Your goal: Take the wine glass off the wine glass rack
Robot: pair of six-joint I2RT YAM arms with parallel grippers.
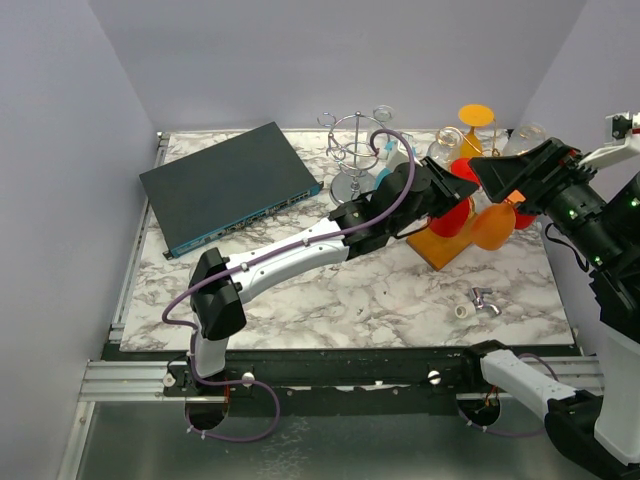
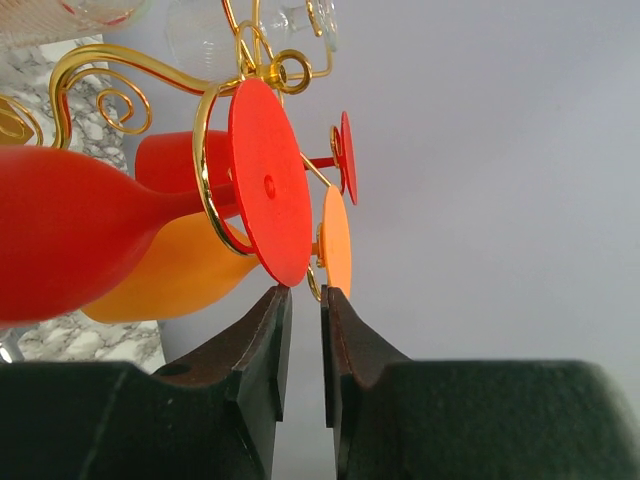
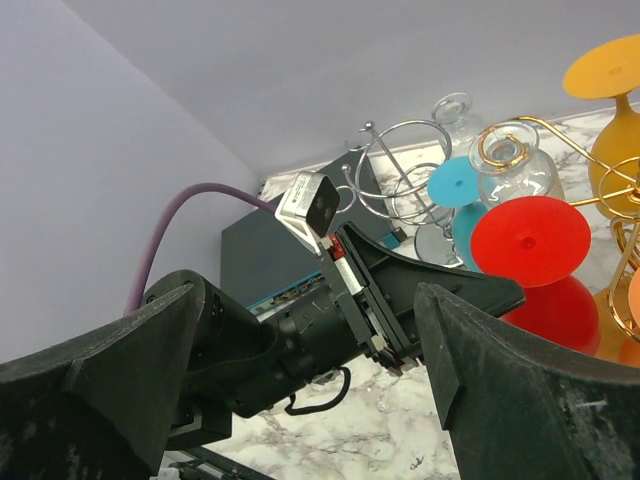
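Observation:
Wine glasses hang upside down on a gold wire rack (image 2: 185,78). Nearest in the left wrist view is a red glass (image 2: 70,230); its flat round foot (image 2: 272,190) sits just above my left gripper. That gripper is part open, a narrow gap between its fingers, and nothing is clearly held there. Behind the red glass hangs an orange glass (image 2: 180,270). In the top view my right gripper (image 1: 482,176) is over the rack, close to the left fingertips. Its fingers (image 3: 500,390) are wide apart and empty in the right wrist view.
A silver rack (image 1: 352,160) with blue and clear glasses stands left of the gold one. A flat dark device (image 1: 230,185) lies at the left, a small tap (image 1: 482,302) at the front right. The marble front-left area is free.

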